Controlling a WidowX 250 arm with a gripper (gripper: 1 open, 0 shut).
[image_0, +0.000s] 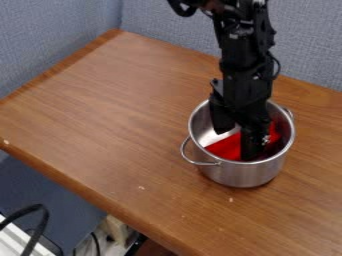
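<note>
A steel pot (241, 174) with wire handles stands on the wooden table (107, 100), right of centre. My black gripper (238, 130) reaches down from the top into the pot. Red material (225, 148) shows in the pot around the fingers. Whether the fingers are open or shut, and whether anything is between them, I cannot tell; their tips are dark and partly hidden.
The table is bare to the left and in front of the pot. Grey padded walls (54, 30) border the back and left. Black cables (34, 220) and a white object lie below the table's front left edge.
</note>
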